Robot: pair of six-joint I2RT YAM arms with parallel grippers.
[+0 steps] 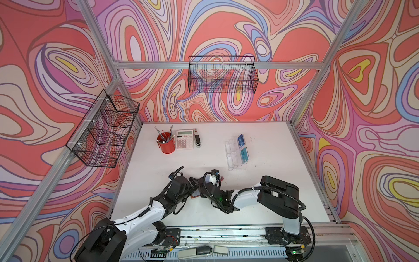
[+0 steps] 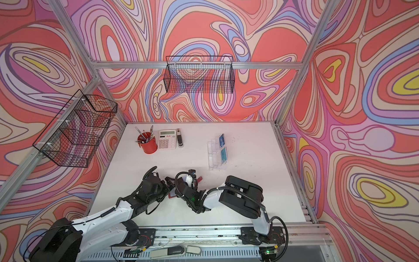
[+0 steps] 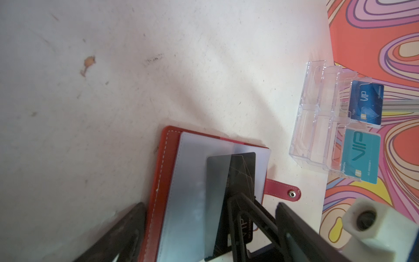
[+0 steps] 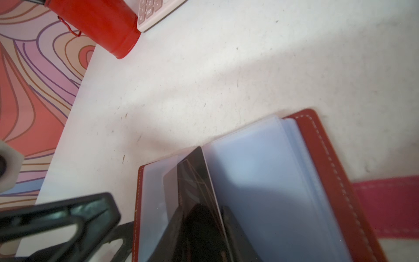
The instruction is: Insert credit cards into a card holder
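Observation:
A red card holder (image 4: 320, 144) with pale translucent sleeves lies at the table's front middle, a black card (image 4: 194, 174) in one sleeve. My left gripper is open at the holder's near end, its blurred fingers far apart. My right gripper is down on the black card; its fingertips are blurred, and whether they grip it is unclear. In the left wrist view, the right gripper partly covers the card. A clear stand (image 1: 231, 155) farther back holds a dark blue card (image 3: 365, 100) and a teal card (image 3: 360, 155).
A red pen cup (image 1: 167, 146), pink calculator (image 1: 184, 142) and dark stapler (image 1: 197, 138) stand at the back left. Wire baskets (image 1: 222, 78) hang on the back and left frames. The table's far right side is clear.

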